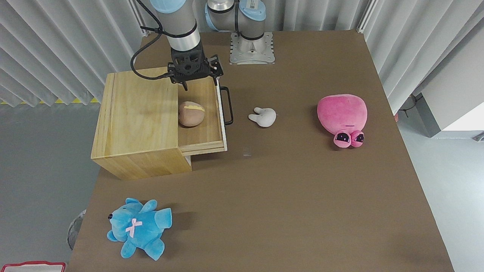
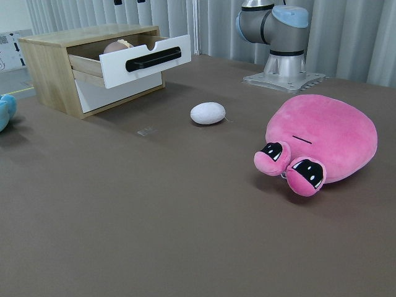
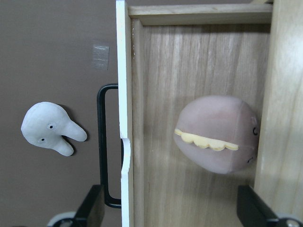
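My gripper (image 1: 196,84) hangs above the back part of the pulled-out drawer. In the wrist view its two fingers stand wide apart at the bottom edge, open with nothing between them. A brownish-pink plush with a cream wavy stripe (image 1: 190,114) lies in the drawer (image 3: 199,71) of the wooden cabinet (image 1: 131,118). The drawer's white front carries a black handle (image 2: 153,59). A small white plush (image 1: 265,117) lies on the table to the right of the drawer.
A pink plush (image 1: 342,115) lies at the right of the table (image 1: 295,195), a blue bear (image 1: 140,226) at the front left. The robot base (image 1: 252,54) stands at the back. The middle and front right of the table are clear.
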